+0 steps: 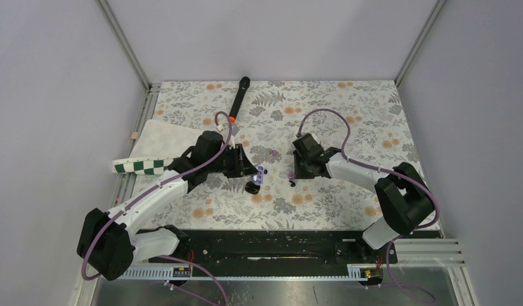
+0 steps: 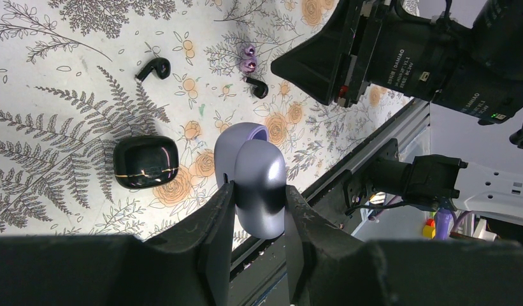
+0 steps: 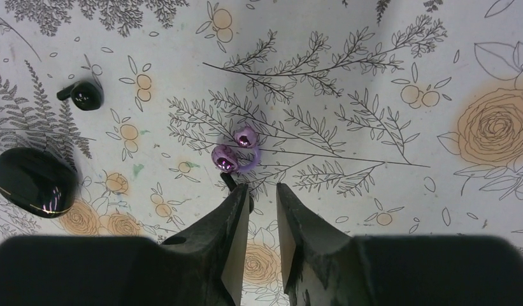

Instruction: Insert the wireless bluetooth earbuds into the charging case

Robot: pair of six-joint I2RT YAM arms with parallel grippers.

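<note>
My left gripper is shut on the lilac charging case (image 2: 260,175), its lid open. A closed black case (image 2: 146,162) lies beside it on the cloth. Two black earbuds (image 2: 156,68) (image 2: 257,87) lie apart. Small shiny purple pieces (image 3: 225,159), one with a lilac loop, lie just beside the nearer black earbud. My right gripper is above that earbud and the purple pieces, its fingertips a little apart with nothing seen held between them.
A black microphone (image 1: 239,97) lies at the back. A white pad (image 1: 160,137) and a green-checked strip (image 1: 137,166) are on the left. The back right of the floral table (image 1: 367,102) is clear.
</note>
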